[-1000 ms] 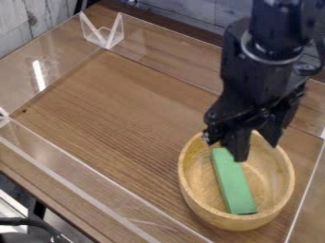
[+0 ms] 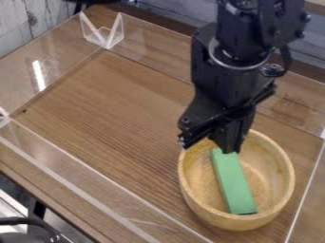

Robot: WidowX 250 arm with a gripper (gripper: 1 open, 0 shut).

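Note:
My black gripper (image 2: 226, 132) hangs over the back rim of a round tan bowl (image 2: 279, 180), its tips pointing down. It looks shut, with nothing visible held, though the tips are dark. Inside the bowl lies a green oblong block (image 2: 231, 185), below the gripper and slanting toward the front.
The wooden table (image 2: 108, 128) is clear to the left of the bowl. A clear plastic container (image 2: 105, 28) stands at the far back left. Dark cables lie at the lower left beyond the table's edge.
The gripper has shifted and turned over the bowl, a little to the left. The bowl and the green block look unmoved.

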